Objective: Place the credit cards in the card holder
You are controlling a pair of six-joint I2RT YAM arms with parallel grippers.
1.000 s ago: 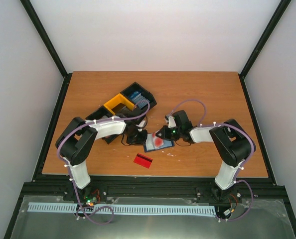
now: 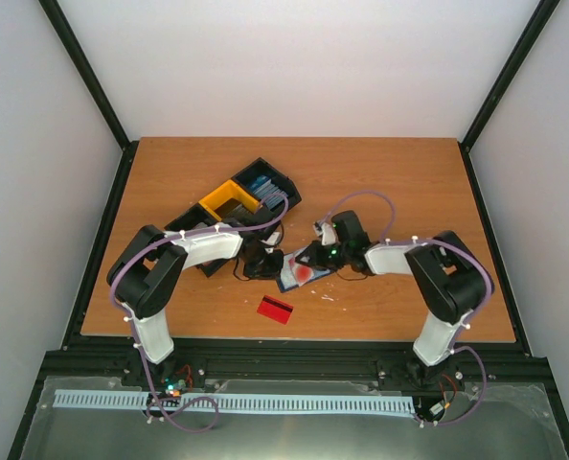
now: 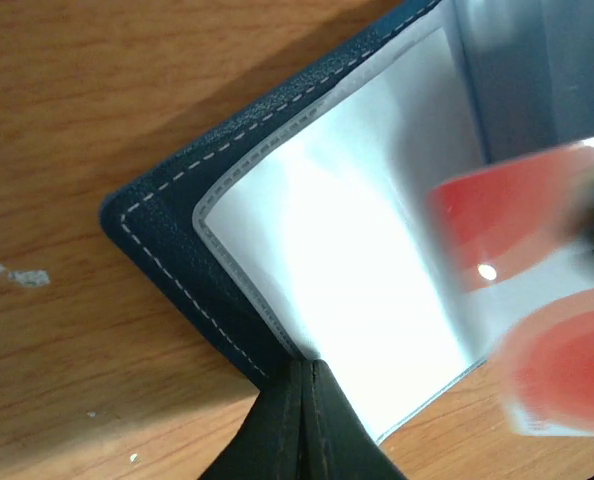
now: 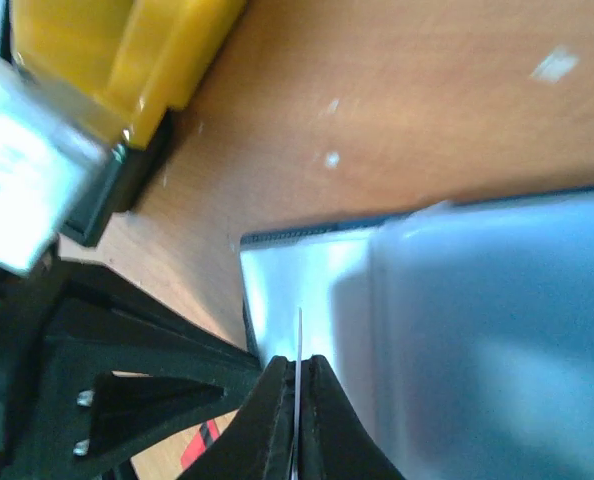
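A card holder point(image 2: 286, 278) with dark stitched edge, white inner panel point(image 3: 337, 220) and clear sleeves point(image 4: 497, 330) lies on the table between my grippers. My left gripper point(image 2: 273, 264) is shut at the white panel's edge, its fingertips point(image 3: 311, 385) showing nothing held. My right gripper point(image 2: 304, 257) is shut over the holder, with only a thin pale line between its fingers; whether it holds anything is unclear. A red card point(image 2: 275, 309) lies on the table in front of the holder.
A black organizer with a yellow compartment point(image 2: 225, 192) and blue items point(image 2: 265, 188) stands behind my left arm. The right and rear-right parts of the wooden table point(image 2: 390, 168) are clear.
The card holder has tilted slightly, and my right gripper has shifted a little to the left over it. The left arm looks unchanged.
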